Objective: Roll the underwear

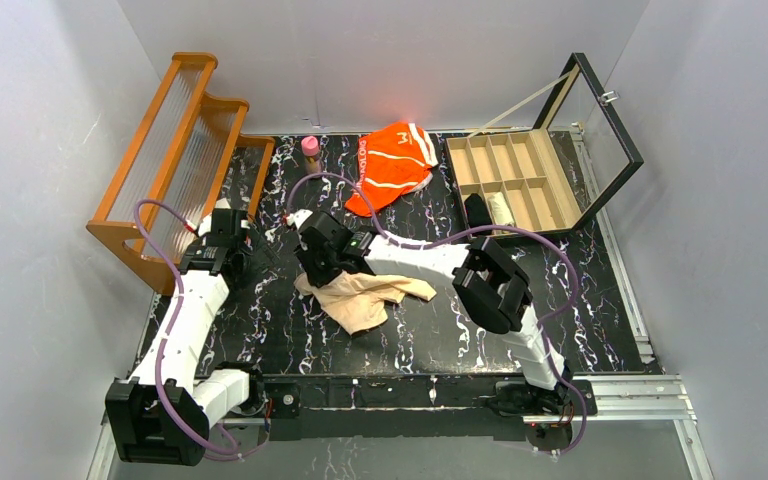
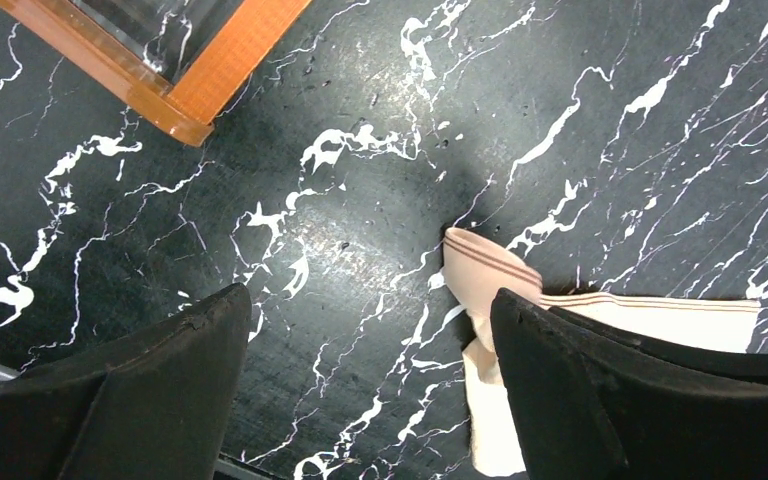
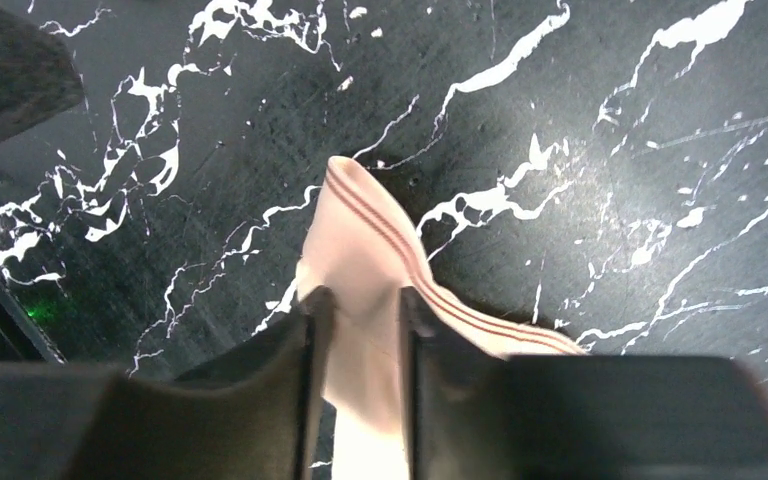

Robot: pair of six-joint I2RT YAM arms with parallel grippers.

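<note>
The beige underwear (image 1: pixel 365 300) lies loosely spread on the dark marbled table, its striped waistband along the far side. One corner of it stands up in a fold, seen in the right wrist view (image 3: pixel 360 235). My right gripper is over that corner, its fingers a narrow gap apart with cloth showing between them; whether they press on it is hidden. To the left, my left gripper stands wide open over bare table, apart from the cloth. A dark part of the left gripper shows at the right wrist view's upper left.
A wooden rack (image 1: pixel 160 150) stands on the left, close to my left arm. Behind are a pink-capped bottle (image 1: pixel 311 152) and an orange bag (image 1: pixel 393 165). An open compartment box (image 1: pixel 510 165) holds rolled items at back right. The table's front right is clear.
</note>
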